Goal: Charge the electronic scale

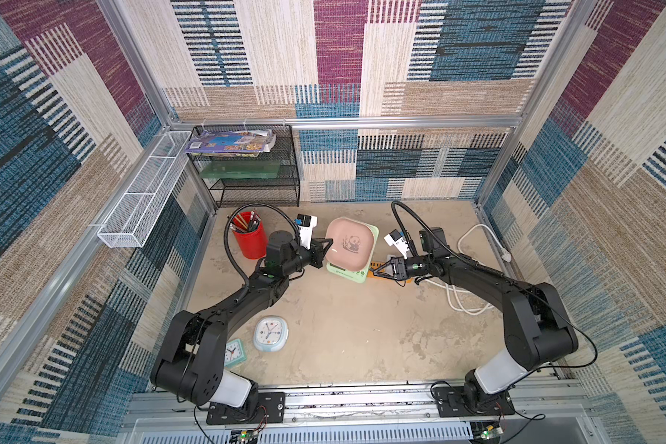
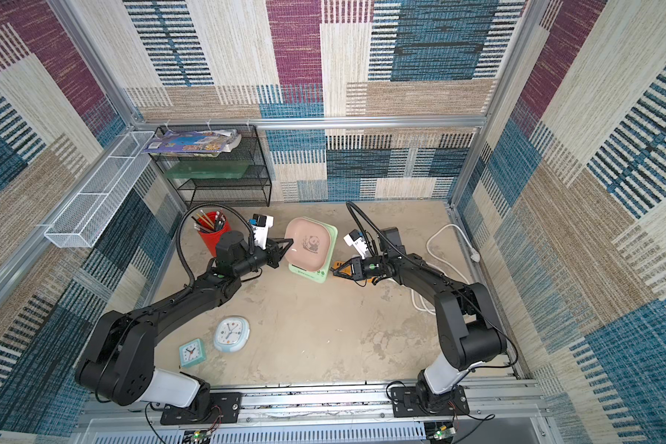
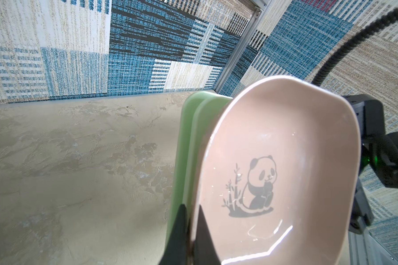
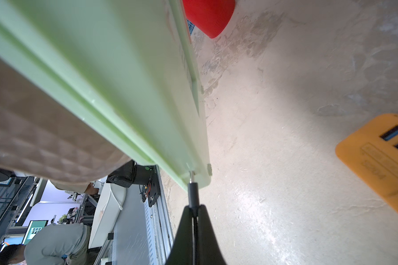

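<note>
A pale green scale (image 1: 360, 276) carries a pink tray (image 1: 350, 240) with a panda print, near the table's middle. My left gripper is shut at the tray's left side, the thin rim running between its fingertips. From the right, my right gripper is shut on a slim black plug (image 4: 193, 194). The plug's metal tip meets the scale's edge beside a corner in the right wrist view; how deep it sits I cannot tell. In that view the scale's green side (image 4: 163, 110) fills the upper left, looking tilted.
An orange power strip (image 4: 380, 154) with USB slots lies close to the right gripper. A red pen cup (image 1: 250, 240) stands behind the left arm. Two clocks, a round one (image 1: 271, 333) and a square one (image 2: 191, 352), sit front left. The front middle is clear.
</note>
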